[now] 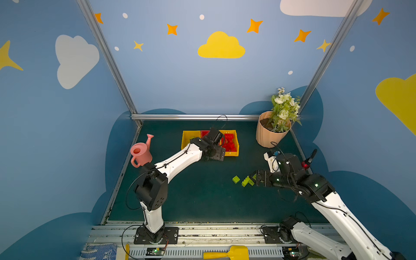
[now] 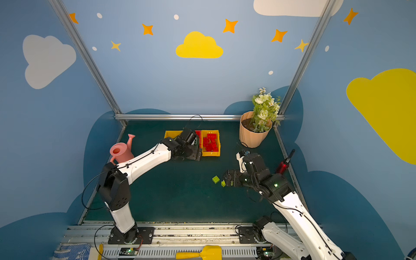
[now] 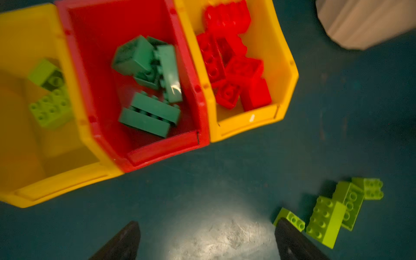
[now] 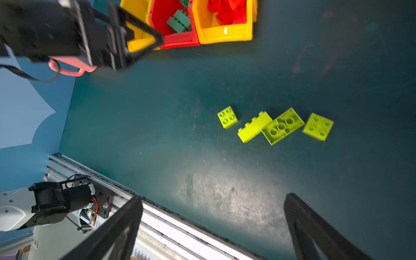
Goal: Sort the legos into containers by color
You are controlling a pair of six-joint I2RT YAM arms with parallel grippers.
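Observation:
Three bins stand side by side at the back. The left yellow bin (image 3: 65, 175) holds lime bricks (image 3: 54, 108), the middle red bin (image 3: 164, 149) dark green bricks (image 3: 149, 114), and the right yellow bin (image 3: 249, 125) red bricks (image 3: 244, 71). On the mat lie a small lime brick (image 4: 227, 117), a lime brick on its side (image 4: 254, 127), an upturned lime brick (image 4: 283, 126) and a square lime brick (image 4: 318, 126). My left gripper, open and empty, hovers in front of the bins. Open and empty too, my right gripper is above the mat by the loose lime bricks.
A flower pot (image 1: 270, 134) stands at the back right, right of the bins. The pink watering can (image 1: 140, 153) is at the left edge. Bare mat (image 1: 203, 195) stretches across the front middle. In the right wrist view, the left arm's gripper partly covers the bins.

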